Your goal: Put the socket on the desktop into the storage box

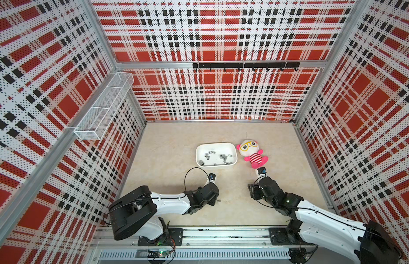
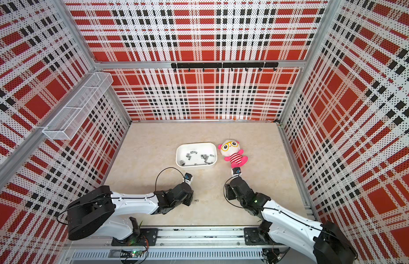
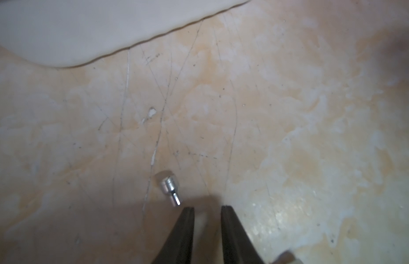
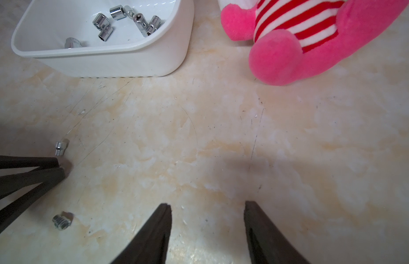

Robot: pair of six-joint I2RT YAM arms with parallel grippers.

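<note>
Two small silver sockets lie on the desktop near my left gripper. One socket [image 3: 170, 187] rests just ahead and left of my left gripper, whose fingers stand part open with nothing between them. The other socket is nearer the front; only a blurred edge of it enters the left wrist view. From the side, the left fingers [image 4: 45, 173] reach between the two sockets. The white storage box [image 1: 216, 165] stands behind, with several sockets inside. My right gripper is wide open and empty above bare desktop.
A pink and white plush doll [image 1: 252, 152] lies right of the box, beyond my right arm [image 1: 274, 193]. Bare desktop separates the two arms. A white wire basket [image 1: 105, 105] hangs on the left wall.
</note>
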